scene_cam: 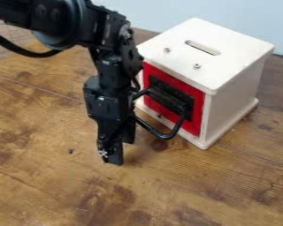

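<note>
My black gripper (112,148) points down, low over the wooden table (61,190), just left of a cream wooden box (230,66). The box has a slot and screws on its top and a red front panel (193,119) with a black piece set in it, with a black handle sticking out from it. I cannot tell whether the gripper's fingers are open or shut, or whether anything is between them.
The table is clear at the front and left. A small dark speck lies left of the gripper. A pale wall stands behind the box.
</note>
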